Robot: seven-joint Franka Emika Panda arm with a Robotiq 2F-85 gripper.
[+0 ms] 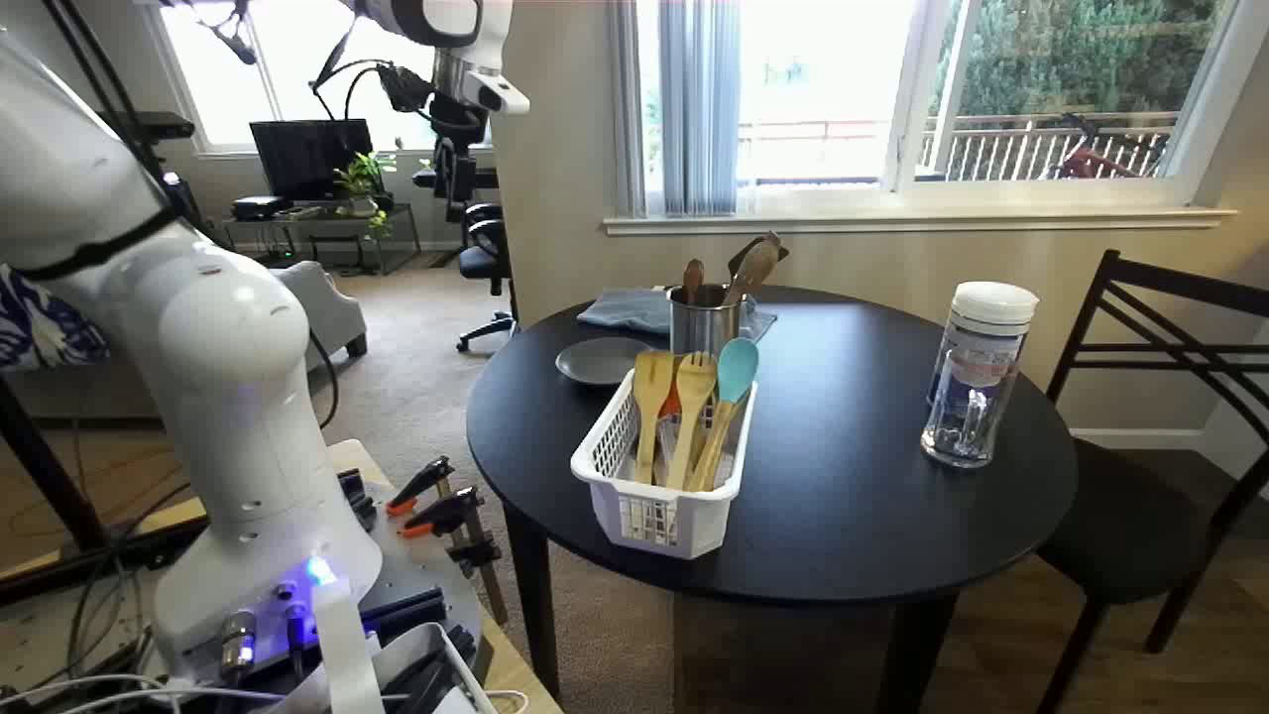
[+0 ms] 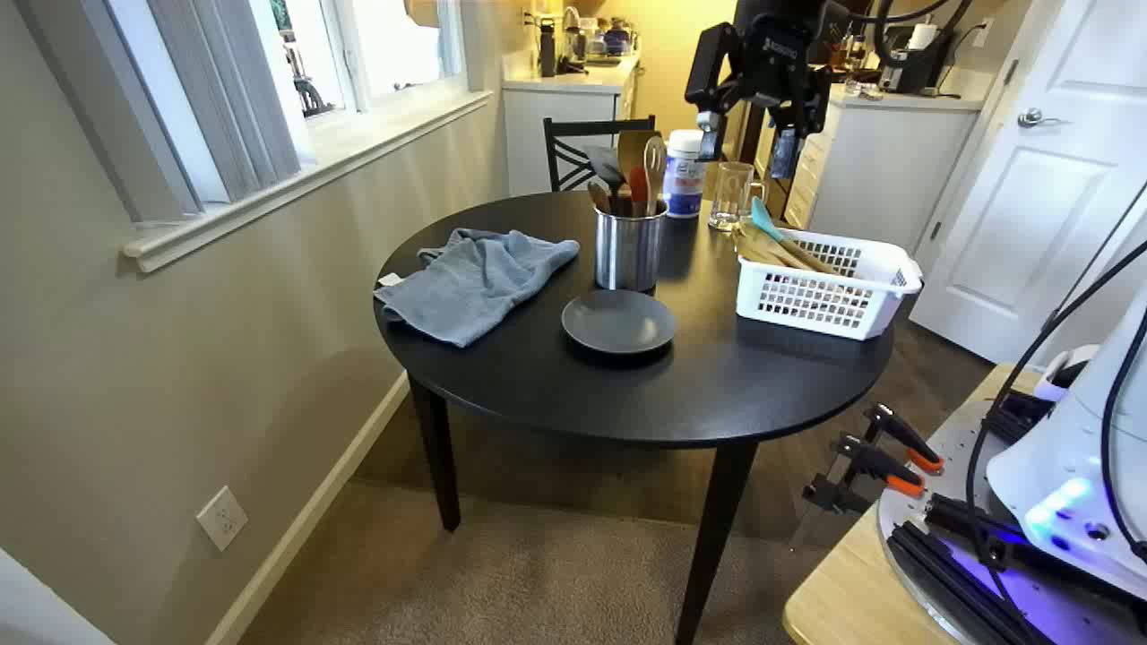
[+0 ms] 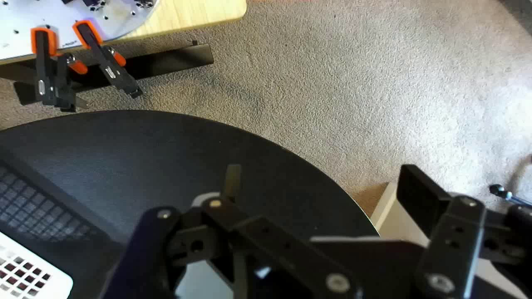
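High above the table's edge, my gripper (image 2: 747, 144) stands open, its two fingers apart with nothing between them. Exterior view 1 shows the gripper (image 1: 455, 196) from the side, left of the window. A white basket (image 1: 642, 520) on the black round table (image 1: 857, 524) holds wooden utensils (image 1: 693, 387) and a teal spoon (image 1: 738, 367). Behind it is a steel canister (image 2: 626, 253) of utensils. A dark grey plate (image 2: 619, 322) lies before the canister, and a crumpled blue-grey towel (image 2: 478, 281) beside it. In the wrist view only a corner of the basket (image 3: 35, 271) shows.
A white-lidded wipes tub (image 2: 685, 177) and a clear glass mug (image 2: 731, 193) stand on the far side of the table. Clamps (image 1: 446, 512) grip the robot's stand. A chair (image 1: 1142, 500) is drawn up at the right. The table's middle right is bare.
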